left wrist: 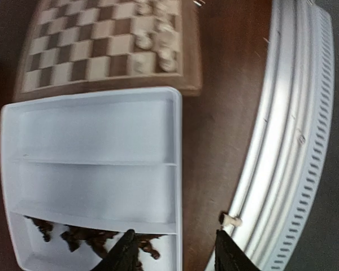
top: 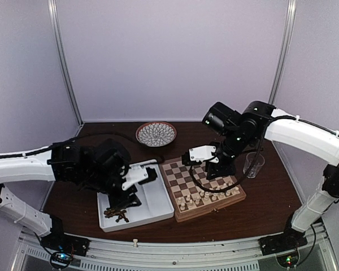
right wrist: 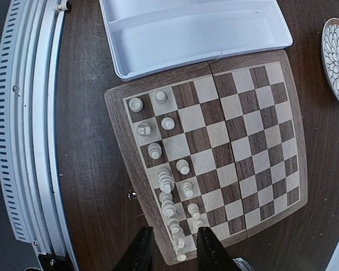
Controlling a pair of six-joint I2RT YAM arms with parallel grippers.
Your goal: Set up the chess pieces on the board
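Note:
The wooden chessboard (right wrist: 203, 132) carries pale pieces in two rows along its front side; the front-row pawns (right wrist: 168, 123) show a bare square between the second and third from the tray end. Dark brown pieces (left wrist: 90, 237) lie jumbled in one compartment of the white tray (left wrist: 178, 141). A small pale piece (left wrist: 231, 220) is at the metal rail in front of the table. My left gripper is open and empty, over the tray's front-left part. My right gripper, also open with nothing between its fingers, hangs above the board.
Behind the tray stands a patterned bowl (top: 156, 134). A clear glass (top: 253, 165) is right of the board, close to my right arm. The metal rail (top: 214, 247) borders the table's front; bare wood lies between it and the board.

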